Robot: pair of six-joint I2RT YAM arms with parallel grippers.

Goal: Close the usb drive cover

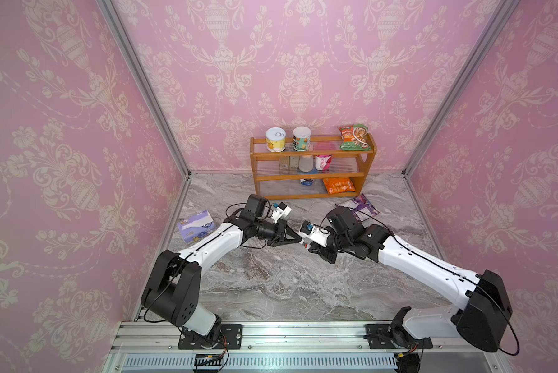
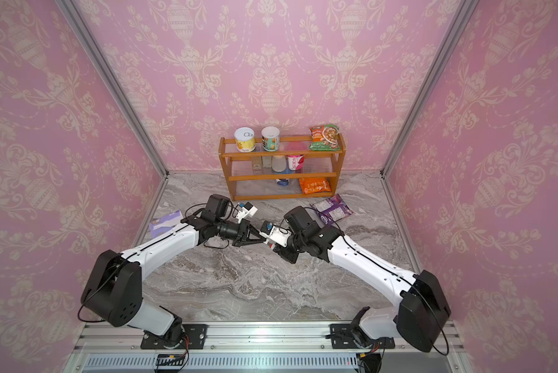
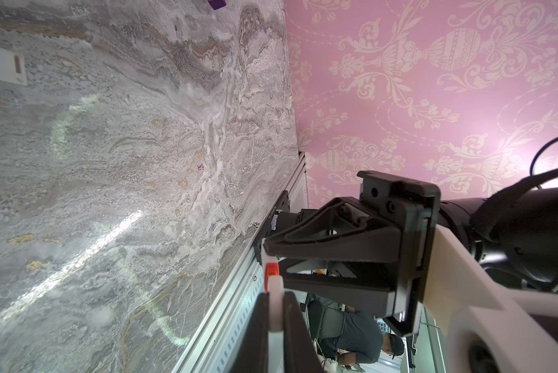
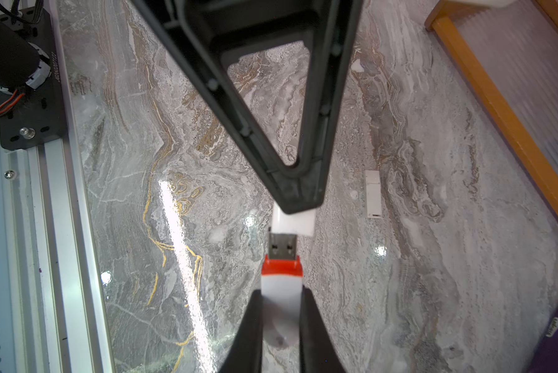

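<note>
A white USB drive (image 4: 281, 323) with a red collar (image 4: 282, 266) is clamped in my right gripper, which is shut on its body. Its bare metal plug (image 4: 282, 246) points toward a white cover (image 4: 293, 220). My left gripper is shut on that cover, seen as a pale piece (image 3: 275, 314) between its fingertips. Part of the metal shows between cover and collar; whether the plug's tip sits inside the cover cannot be told. In the top left view, both grippers meet tip to tip above the table.
Loose on the table lies a small white stick (image 4: 373, 194). Behind the arms stands a wooden shelf (image 1: 315, 175) with cans and packets. A lilac box (image 1: 196, 226) is at the left, a purple packet (image 2: 332, 209) at the right. The front table is clear.
</note>
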